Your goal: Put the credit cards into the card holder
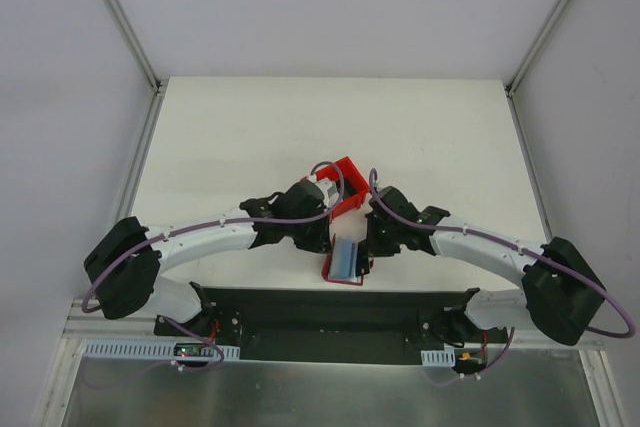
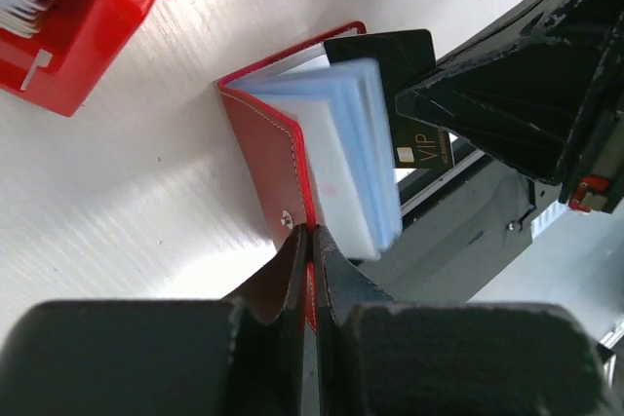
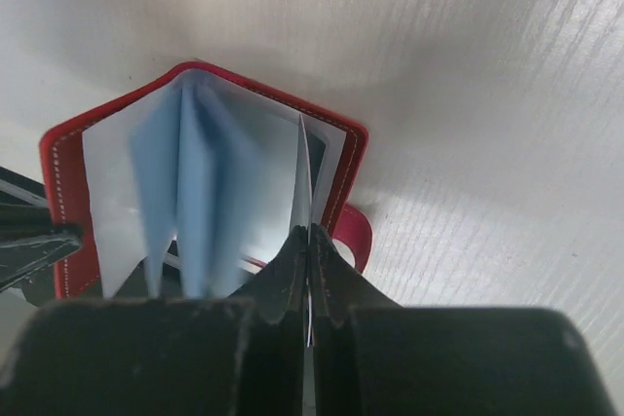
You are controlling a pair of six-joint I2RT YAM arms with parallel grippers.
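Observation:
The red card holder (image 2: 263, 163) lies open at the table's front edge, its clear sleeves (image 3: 200, 182) raised. In the left wrist view my left gripper is shut on the holder's red cover edge, which stands lifted. A black VIP card (image 2: 419, 143) shows on the holder's far side, partly behind my right arm's fingers. My right gripper is shut at that side, with the thin edge of the black VIP card between its fingertips.
A red box (image 1: 350, 173) with white cards sits just behind the holder, partly hidden by my left arm. The back and sides of the table are clear; the front edge is close below the holder.

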